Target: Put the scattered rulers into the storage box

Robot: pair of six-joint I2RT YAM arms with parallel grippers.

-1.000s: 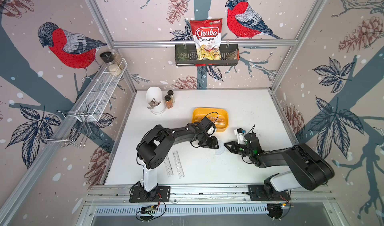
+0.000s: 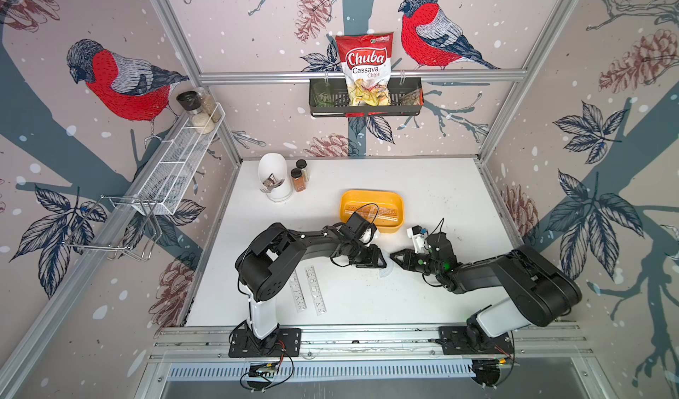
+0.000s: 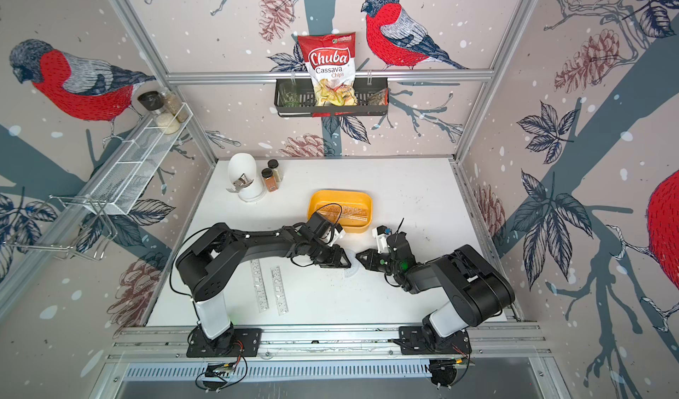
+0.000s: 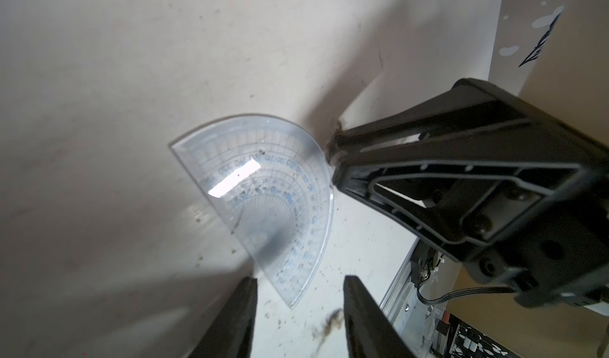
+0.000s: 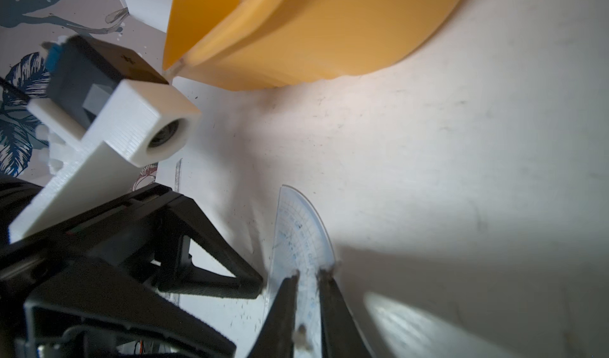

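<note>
A clear protractor (image 4: pixel 272 167) lies between my two grippers, in front of the yellow storage box (image 2: pixel 398 218). My right gripper is shut on the protractor; in the left wrist view its fingertips meet the curved edge. My left gripper is part open, its fingers apart on either side of the protractor's near corner, which looks free of both. Two clear rulers, an outer one (image 2: pixel 297 293) and an inner one (image 2: pixel 315 290), rest on the table at the front left. Inside the box, clear items are partly visible behind the left arm.
At the back left stand a white utensil holder (image 2: pixel 278 190) and two spice jars, one of them orange-brown (image 2: pixel 297 181). Both grippers are very close together. Table surface (image 2: pixel 452 186) is clear at the back right.
Over the last second my right gripper has shifted slightly left, and the protractor with it. My left gripper has moved slightly left. The rulers stay put.
</note>
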